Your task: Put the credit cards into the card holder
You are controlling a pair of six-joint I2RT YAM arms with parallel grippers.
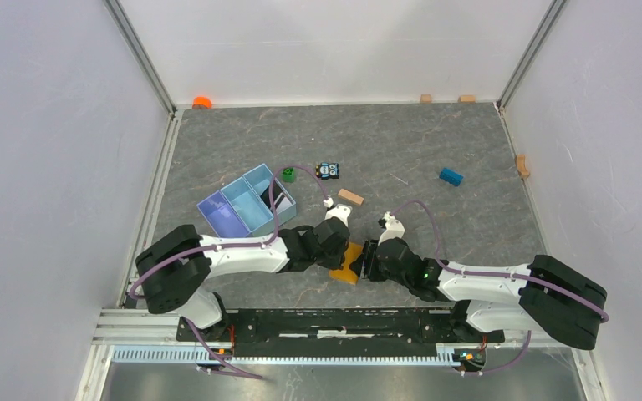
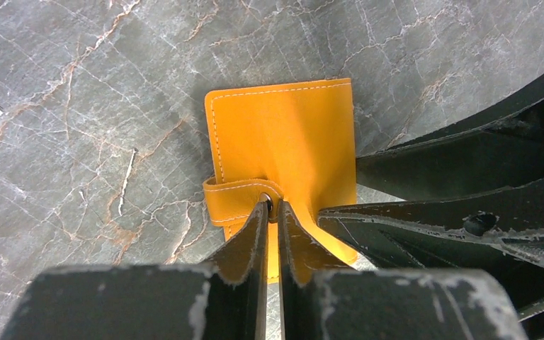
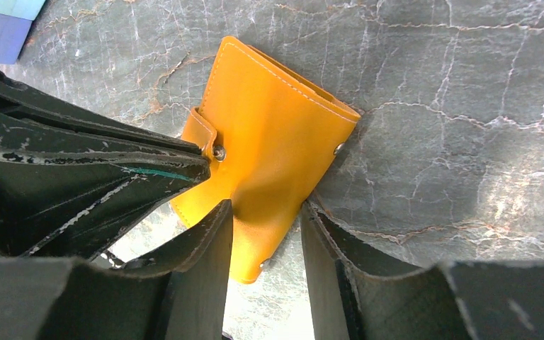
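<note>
The orange card holder (image 1: pixel 347 271) is held just above the grey table between both arms. In the left wrist view, its strap (image 2: pixel 230 198) with a metal snap crosses the left side. My left gripper is closed at the strap's tip and appears to pinch it by the snap. My right gripper stands part open, its two fingers apart over the lower end of the holder, one on either side. Dark and white flat items (image 1: pixel 277 197), possibly the cards, lie in the tray's right compartment; too small to be sure.
A blue compartment tray (image 1: pixel 242 200) stands at left. Beyond the arms are a wooden block (image 1: pixel 351 196), a small dark toy (image 1: pixel 327 170), a green block (image 1: pixel 289 175) and a blue block (image 1: pixel 450 176). The table's far right is mostly clear.
</note>
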